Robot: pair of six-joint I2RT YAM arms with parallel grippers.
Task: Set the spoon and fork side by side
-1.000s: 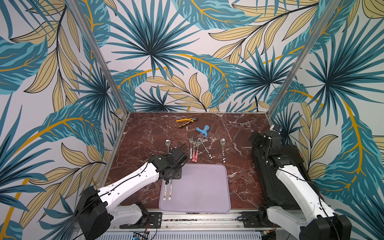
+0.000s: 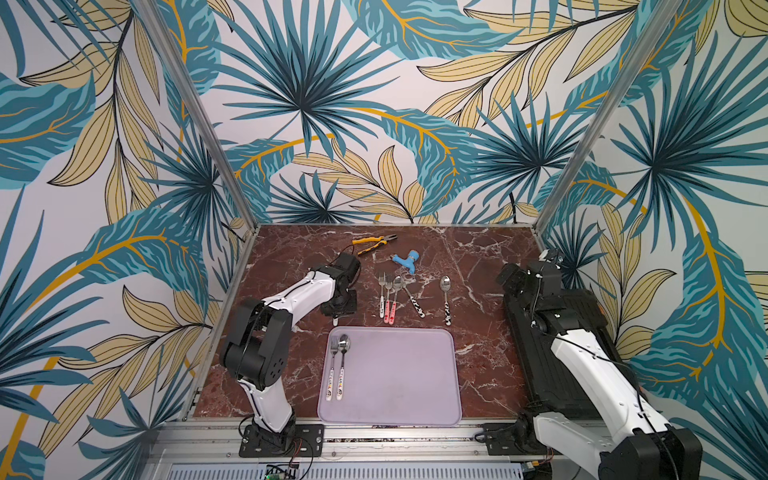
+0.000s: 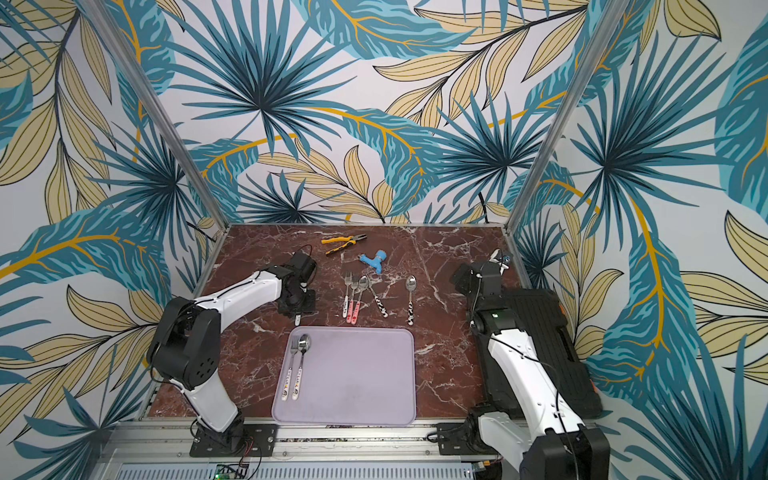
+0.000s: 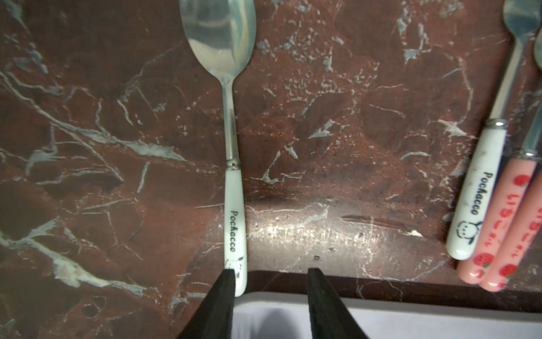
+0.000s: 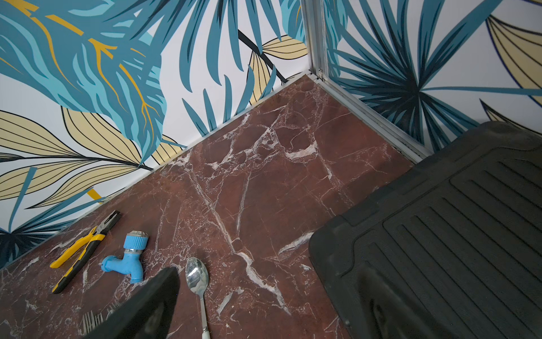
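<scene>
On the lilac tray [image 2: 400, 384], a fork [image 2: 330, 384] and a spoon [image 2: 341, 382] with patterned white handles lie side by side at the left. Behind the tray, a white-handled Pochacco spoon [image 4: 233, 214] lies on the marble, mostly covered by my left gripper in the top views. My left gripper is open above the tray's back edge, the handle end close to its left finger. A matching Pochacco fork [image 4: 478, 189] rests further right, beside pink-handled cutlery [image 4: 502, 226]. Open and empty, my right gripper hangs far from the cutlery at the right.
Spoons with black-and-white handles, one a lone spoon [image 2: 446, 300], lie right of the pink pieces. Yellow pliers [image 2: 372, 242] and a blue pipe fitting [image 2: 407, 261] sit at the back. A black mat [image 5: 451, 243] covers the right side. Most of the tray is bare.
My left gripper has moved back from over the tray cutlery to the loose spoon behind it, uncovering the tray's fork and spoon heads. The right arm has stayed still.
</scene>
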